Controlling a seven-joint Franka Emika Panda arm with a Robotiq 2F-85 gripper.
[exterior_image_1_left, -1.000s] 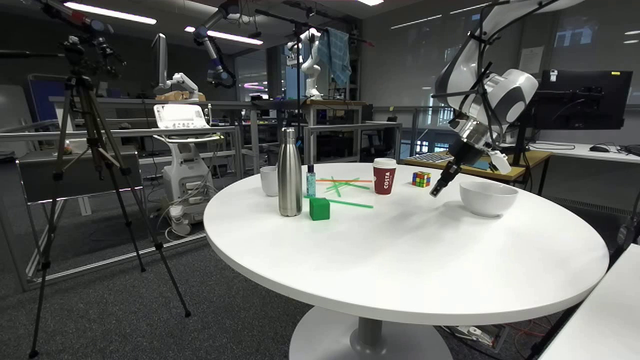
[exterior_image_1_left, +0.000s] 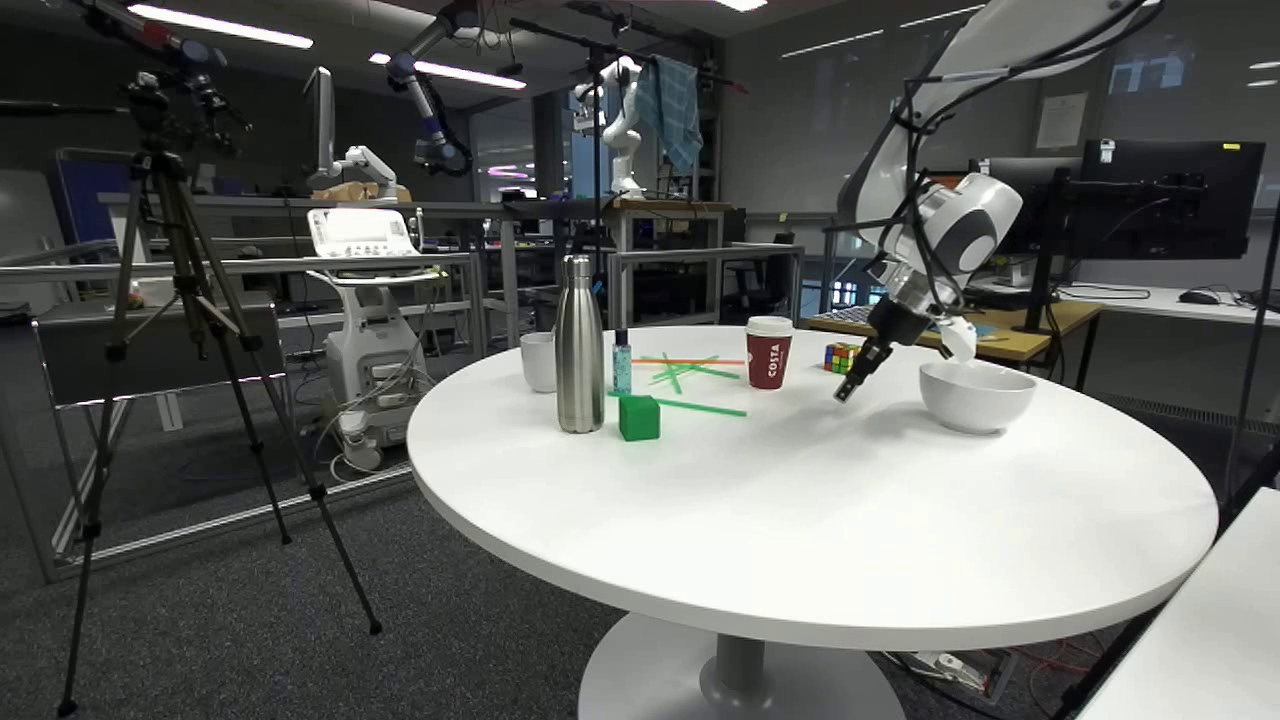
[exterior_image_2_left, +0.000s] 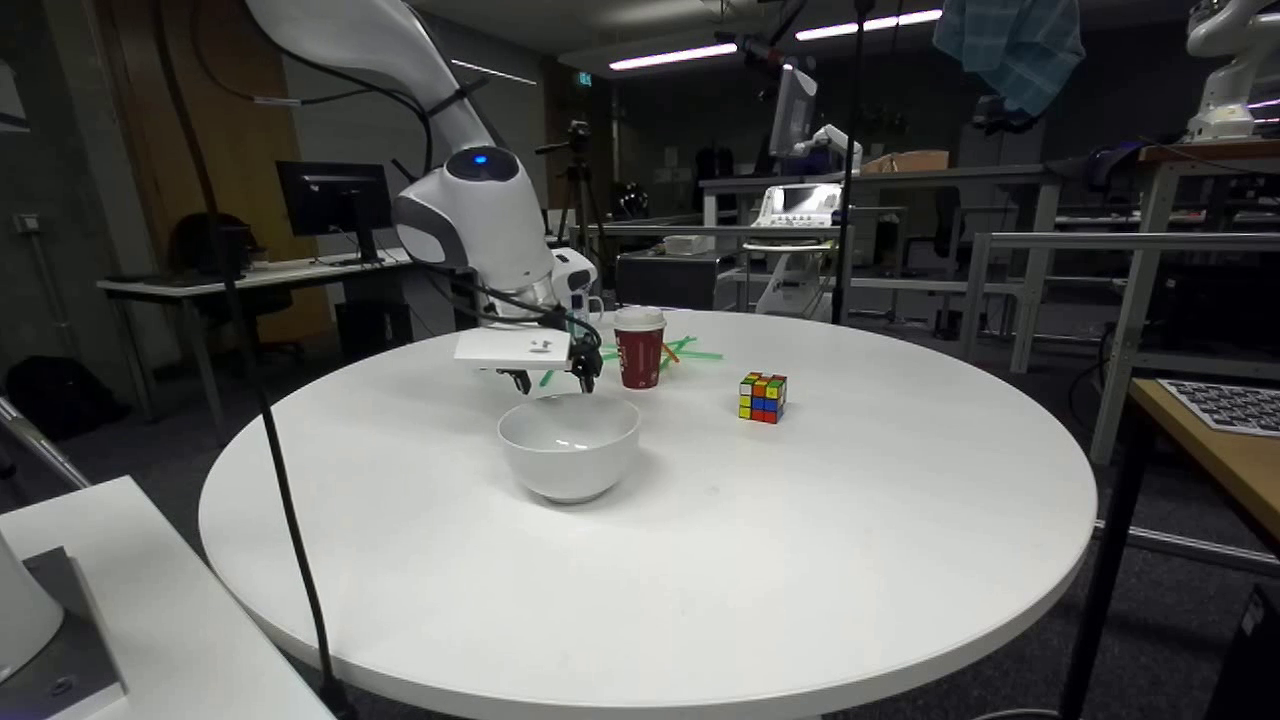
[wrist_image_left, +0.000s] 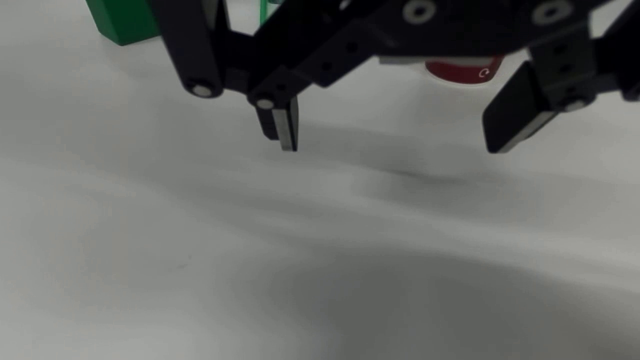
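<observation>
My gripper is open above the white table, and only bare tabletop shows between its spread fingers. Seen from exterior view 1, the gripper (exterior_image_1_left: 843, 394) hangs between the red Costa cup (exterior_image_1_left: 768, 356) and the white bowl (exterior_image_1_left: 978, 396). The bowl (exterior_image_2_left: 570, 446) looks empty in exterior view 2. Part of the red cup (wrist_image_left: 465, 71) peeks out behind the gripper body in the wrist view. A green block (wrist_image_left: 125, 21) shows at the upper left there; it sits beside a steel bottle (exterior_image_1_left: 579, 348) in exterior view 1.
A Rubik's cube (exterior_image_2_left: 763, 398) lies apart from the bowl. Green and orange sticks (exterior_image_1_left: 690, 364) are scattered around a small blue bottle (exterior_image_1_left: 621, 364), with a white mug (exterior_image_1_left: 539, 362) nearby. The front of the table (exterior_image_1_left: 828, 528) is clear.
The arm has swung left in exterior view 1, carrying the gripper away from the bowl and closer to the red cup. The objects on the table have stayed put.
</observation>
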